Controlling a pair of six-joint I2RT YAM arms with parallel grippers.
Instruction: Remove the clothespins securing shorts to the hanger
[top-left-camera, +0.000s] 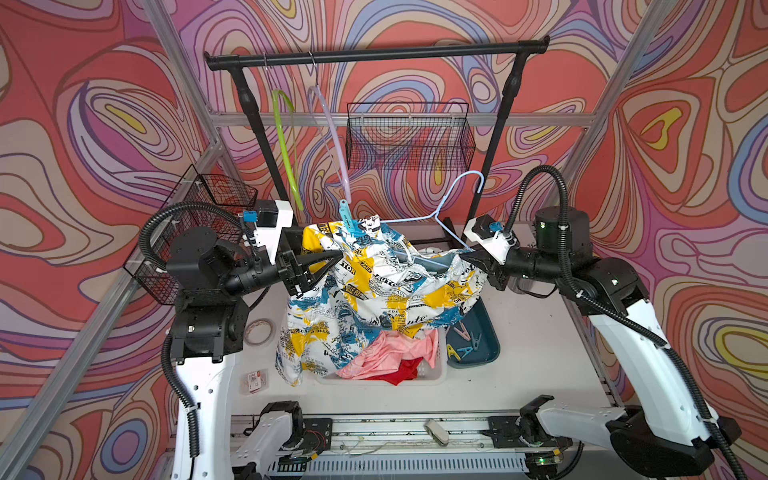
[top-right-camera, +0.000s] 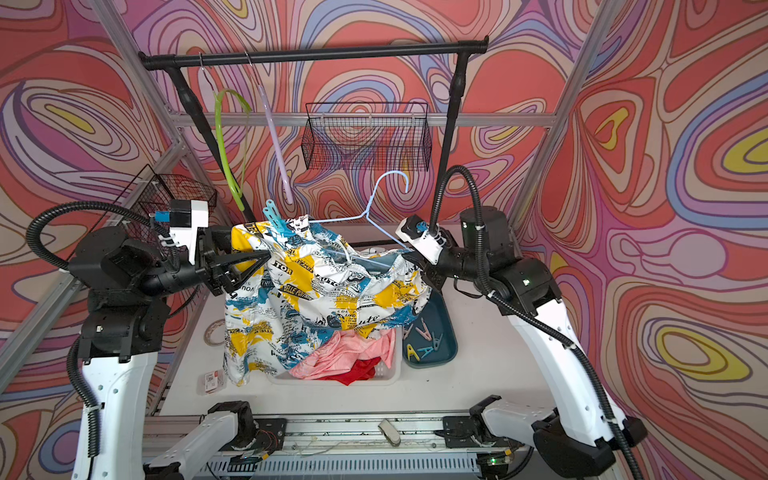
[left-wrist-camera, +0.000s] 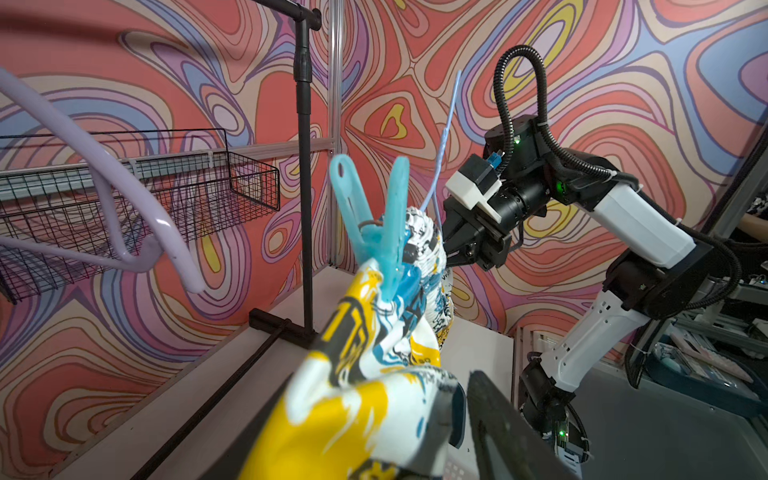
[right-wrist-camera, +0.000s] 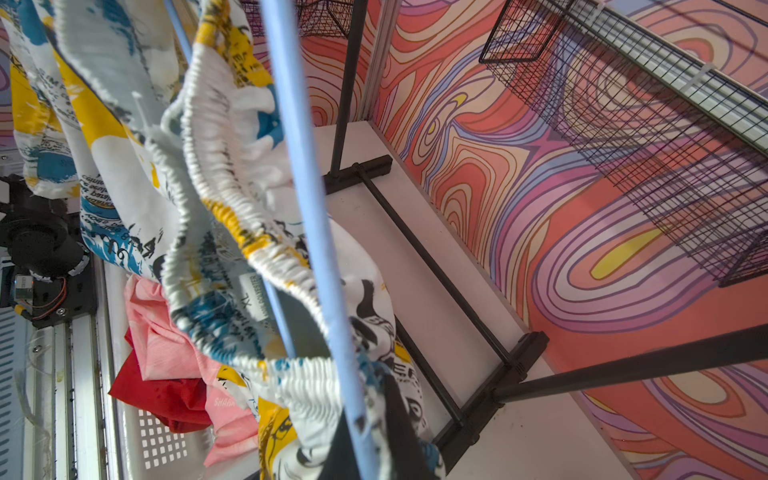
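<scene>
Patterned white, yellow and blue shorts (top-left-camera: 384, 296) hang on a light blue hanger (top-right-camera: 369, 211). A cyan clothespin (top-left-camera: 347, 216) clips the waistband at the left end, near the purple hanger. My left gripper (top-left-camera: 308, 264) is at that left corner, below the clothespin; its fingers are blurred and partly behind fabric in the left wrist view. My right gripper (top-left-camera: 477, 257) is shut at the hanger's right arm, with the blue bar and waistband between or over its fingertips in the right wrist view.
A blue tray (top-right-camera: 432, 344) with several clothespins and a white basket (top-left-camera: 432, 372) with pink and red clothes lie below. Green (top-left-camera: 281, 136) and purple hangers hang from the black rack (top-left-camera: 384, 51). The table is clear at right.
</scene>
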